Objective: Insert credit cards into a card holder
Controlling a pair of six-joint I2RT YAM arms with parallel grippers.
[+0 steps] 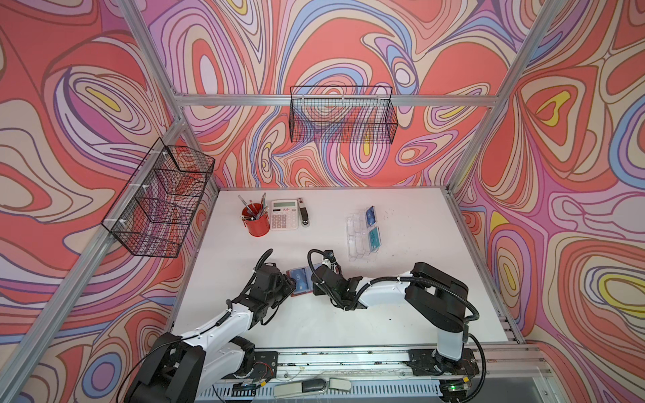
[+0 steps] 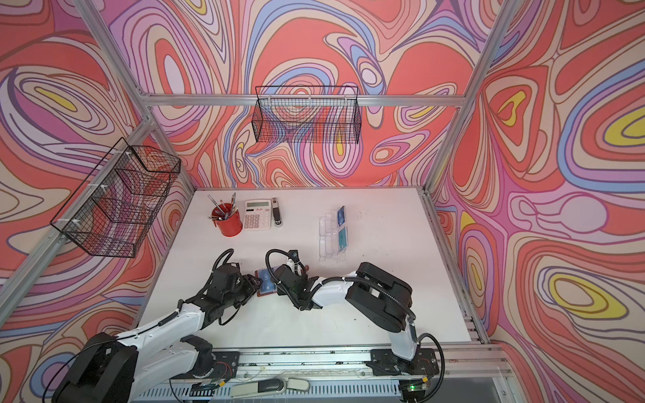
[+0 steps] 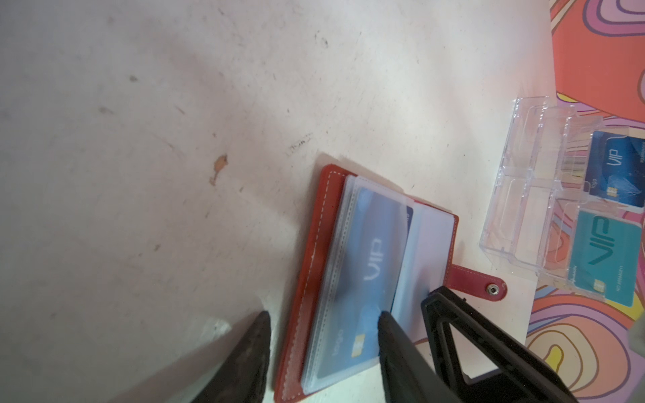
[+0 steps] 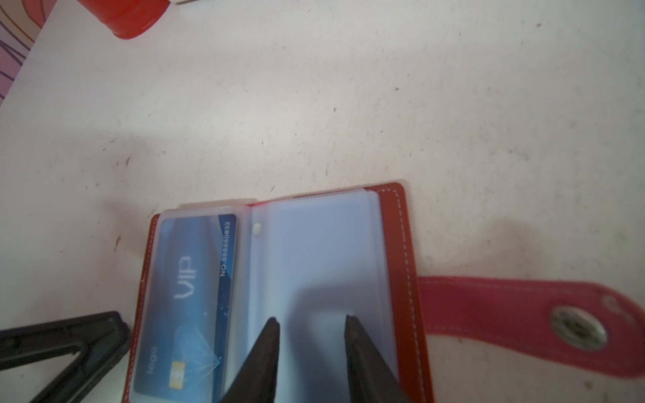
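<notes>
The red card holder lies open on the table, its clear sleeves facing up and its snap strap out to the right. A blue VIP card shows inside the left sleeve. My left gripper is open at the holder's left end. My right gripper is part open over the empty-looking right sleeve, with nothing held between its fingers. At the back right, a clear stand holds a dark blue card and a teal card.
A red pen cup, a calculator and a stapler stand at the back left. Wire baskets hang on the walls. The table is clear at the right and between the holder and the back items.
</notes>
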